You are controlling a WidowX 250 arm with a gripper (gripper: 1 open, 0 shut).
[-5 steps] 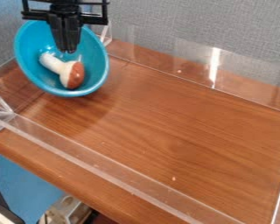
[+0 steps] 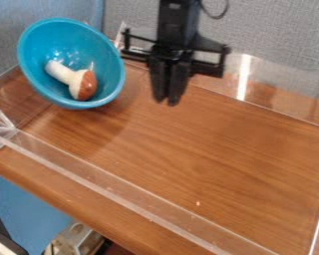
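A blue bowl (image 2: 44,36) sits at the back left of the wooden surface, holding a white mushroom-like object with a brown cap (image 2: 77,81). To the right of the bowl, the black gripper (image 2: 169,92) hangs above the wood, apart from the bowl. Its fingers are blurred, so how far they stand apart is hard to tell; no object shows in them.
The wooden surface (image 2: 215,179) is clear across the middle and right. Clear plastic edging runs along its back, left and right sides, with a grey padded wall behind. Some hardware lies below the front left.
The gripper has moved right from over the bowl to beside it above the wood. The bowl and its contents look unchanged.
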